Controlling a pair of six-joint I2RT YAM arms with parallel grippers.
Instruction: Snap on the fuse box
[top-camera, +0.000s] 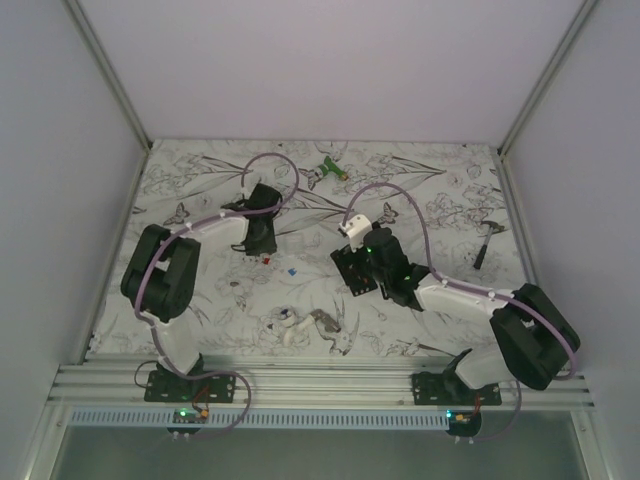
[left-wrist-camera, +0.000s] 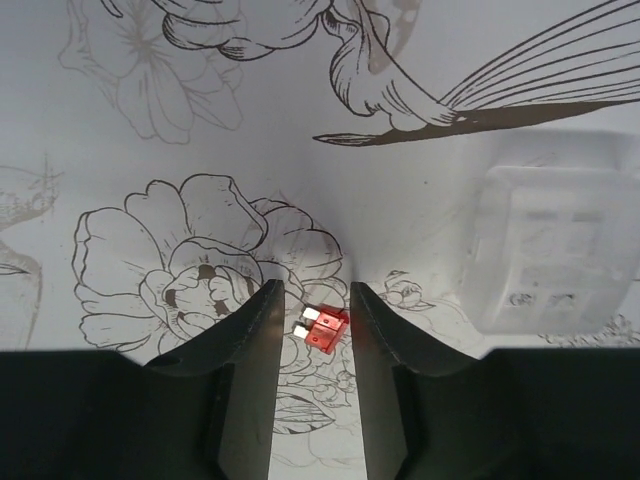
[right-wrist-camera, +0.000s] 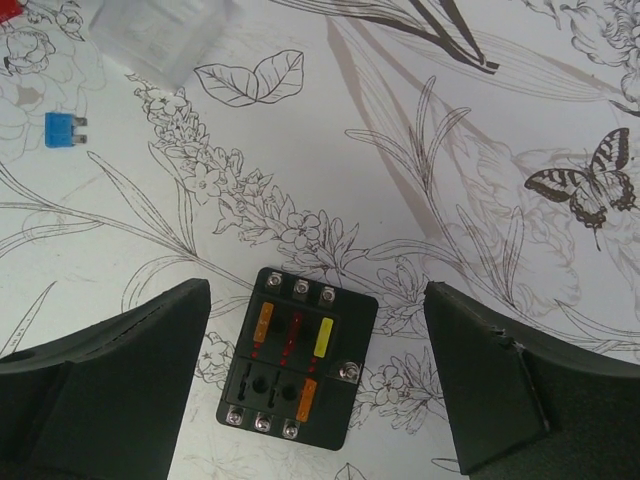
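A black fuse box (right-wrist-camera: 335, 395) with yellow and orange fuses sits between the wide-open fingers of my right gripper, seen from above in the right wrist view. My left gripper is part open, its fingertips close around a small red fuse (left-wrist-camera: 325, 330); whether they touch it is unclear. A loose blue fuse (right-wrist-camera: 60, 130) lies on the sheet between the two grippers. A clear plastic case (left-wrist-camera: 550, 250) lies to the right of the red fuse in the left wrist view.
A green tool (top-camera: 330, 168) lies at the back, a hammer (top-camera: 488, 240) at the right, and a pale tool (top-camera: 310, 328) near the front. The flower-patterned surface is otherwise mostly free.
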